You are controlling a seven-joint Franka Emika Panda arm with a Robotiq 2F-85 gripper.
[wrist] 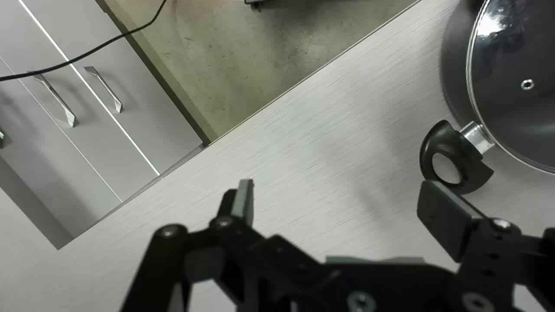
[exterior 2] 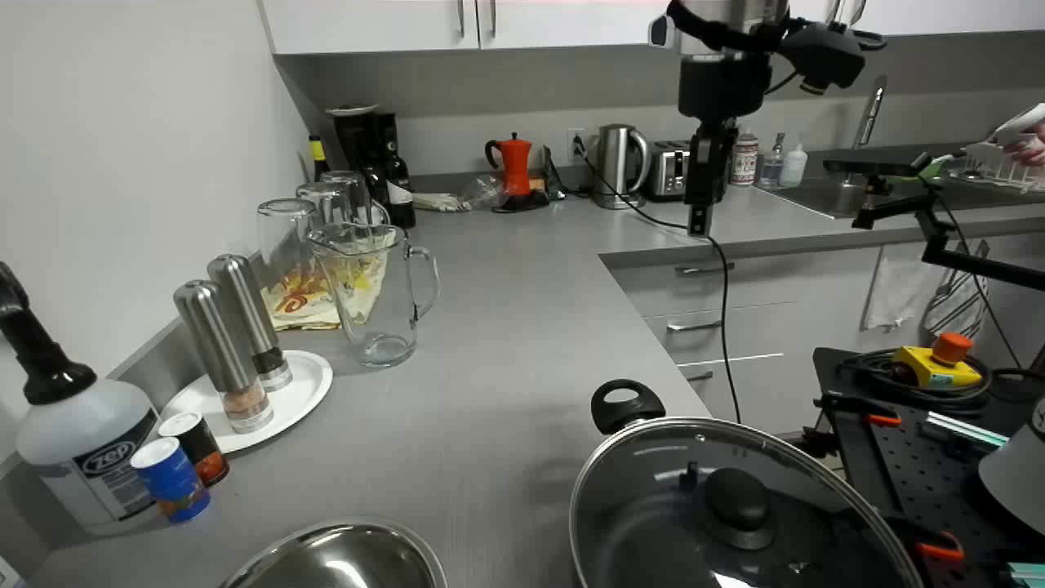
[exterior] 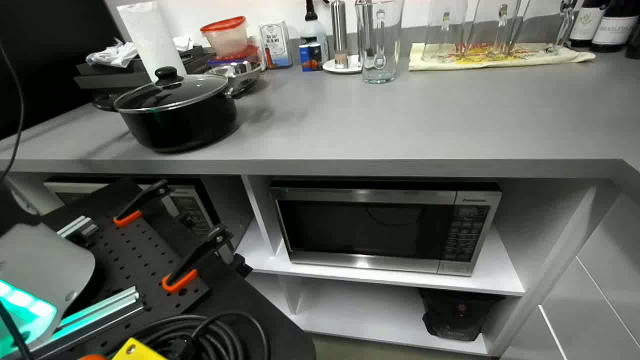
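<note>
In the wrist view my gripper is open, its two fingers wide apart over the bare grey counter, with nothing between them. The black pot's side handle (wrist: 451, 158) lies just beyond the right finger, and part of the glass lid (wrist: 520, 93) shows at the right edge. From the second exterior view, the gripper (exterior 2: 700, 220) hangs pointing down, above and apart from the counter; its finger gap is hard to make out there. The black pot (exterior: 180, 123) stands on the counter with its lid on. The first exterior view does not show the gripper.
A glass pitcher (exterior 2: 377, 294), a white plate (exterior 2: 311, 392) with two grinders and a steel bowl (exterior 2: 343, 559) stand along the wall side. The microwave (exterior: 384, 228) sits on a shelf below. Mid-counter is clear. A cable (exterior 2: 726, 333) hangs by the drawers.
</note>
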